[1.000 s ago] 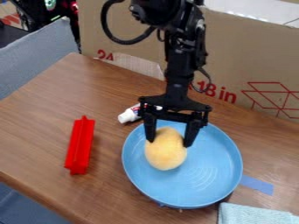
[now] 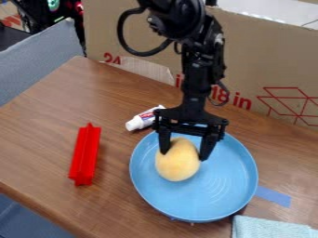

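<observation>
My black gripper point(image 2: 187, 139) is open, its fingers reaching down around the top of a pale yellow round object point(image 2: 177, 165) that rests on a blue plate point(image 2: 221, 194). Whether the fingertips touch it is hard to tell. A white tube point(image 2: 140, 119) lies just behind the plate, to its upper left. A red elongated object point(image 2: 85, 153) lies on the wooden table point(image 2: 44, 135) to the left of the plate.
A cardboard box point(image 2: 273, 79) stands along the back. A light blue cloth point(image 2: 271, 229) is at the lower right corner, beside a strip of blue tape point(image 2: 273, 196). The left part of the table is mostly clear.
My gripper has shifted slightly over the yellow object, its arm leaning a little differently. The object stays on the plate.
</observation>
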